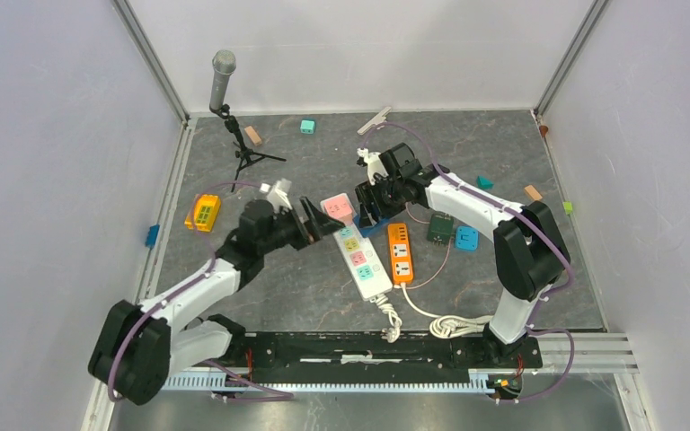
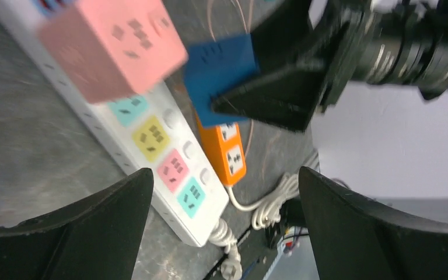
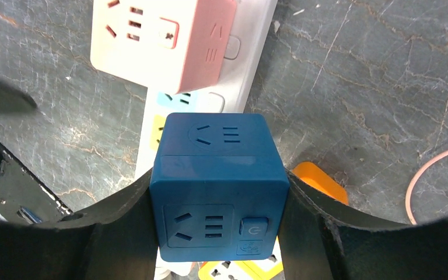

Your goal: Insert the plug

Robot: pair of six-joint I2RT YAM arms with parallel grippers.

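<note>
A blue cube socket adapter (image 3: 219, 175) is held between the fingers of my right gripper (image 1: 370, 208), over the white power strip (image 1: 365, 269) beside its pink cube adapter (image 1: 338, 206). The white strip has coloured sockets, visible in the left wrist view (image 2: 151, 137). My left gripper (image 1: 314, 221) hangs open left of the pink adapter and strip, blurred by motion, with nothing between its fingers.
An orange strip (image 1: 400, 253) with coiled white cable lies right of the white strip, near a dark green box (image 1: 440, 229) and a light blue block (image 1: 466, 239). A microphone stand (image 1: 238, 148) and yellow tray (image 1: 202, 212) are at left.
</note>
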